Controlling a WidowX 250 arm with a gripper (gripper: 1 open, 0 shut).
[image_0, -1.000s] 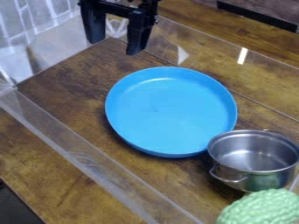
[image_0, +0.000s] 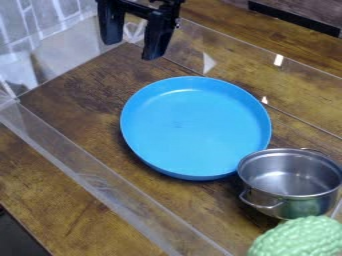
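Note:
My black gripper (image_0: 132, 38) hangs at the top of the view, above and behind the blue plate (image_0: 195, 126), its two fingers spread wide with nothing visible between them. The plate lies flat on the wooden board. A steel pot (image_0: 289, 188) with side handles stands at the plate's lower right. Part of a green textured object (image_0: 297, 240) shows at the bottom right corner.
Clear plastic walls (image_0: 120, 205) edge the work area on the wooden table. Bare wood lies left of the plate. A pale curtain (image_0: 40, 40) hangs at the upper left.
My gripper is now slightly higher than about a second ago, near the top edge. The plate, pot and green object have not moved.

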